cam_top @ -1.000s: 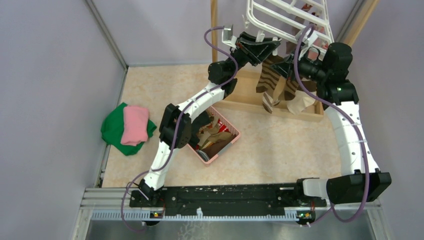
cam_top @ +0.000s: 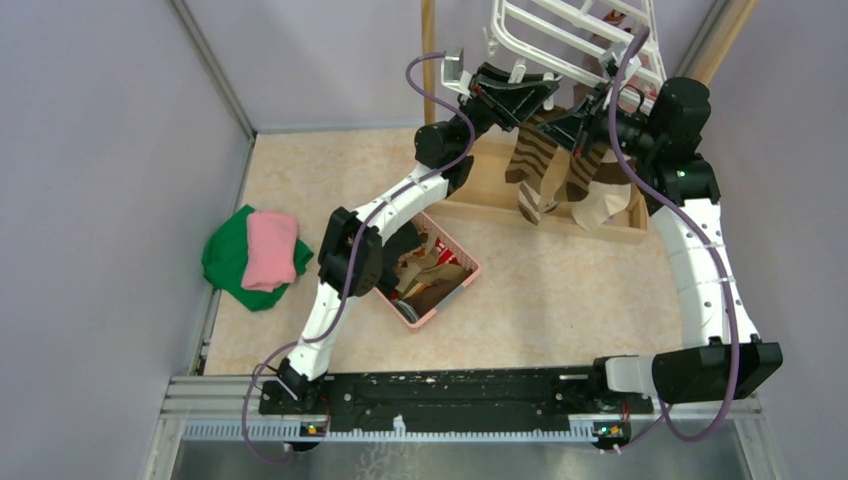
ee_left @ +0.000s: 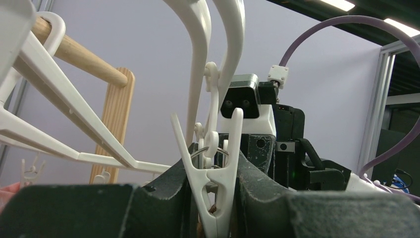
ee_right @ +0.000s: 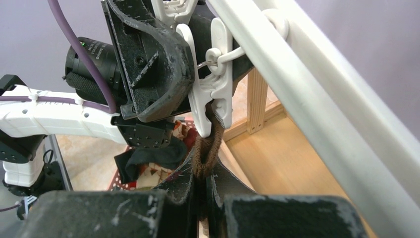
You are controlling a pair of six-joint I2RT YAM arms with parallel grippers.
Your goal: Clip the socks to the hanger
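In the top view the white hanger (cam_top: 560,48) hangs at the upper right. My left gripper (cam_top: 550,92) is shut on a white clip at its front rail; in the left wrist view this clip (ee_left: 218,186) stands between the fingers. The right wrist view shows a white clip (ee_right: 215,91) with a folded brown sock cuff (ee_right: 207,148) between its lower fingers. Below it my right gripper is shut, the sock's cloth running down between its fingers. A striped brown sock (cam_top: 533,155) hangs beneath the grippers. Whether the clip grips the cuff cannot be told.
Other socks (cam_top: 598,203) hang on the right over a wooden base (cam_top: 590,228). A pink basket (cam_top: 455,297) of socks sits by the left arm. Pink cloth (cam_top: 271,252) lies on green cloth (cam_top: 228,260) at far left. The front right of the table is bare.
The right wrist has shifted slightly right and toward the hanger, its purple cable swinging up. The hanging striped socks have swayed a little. The left arm looks nearly still.
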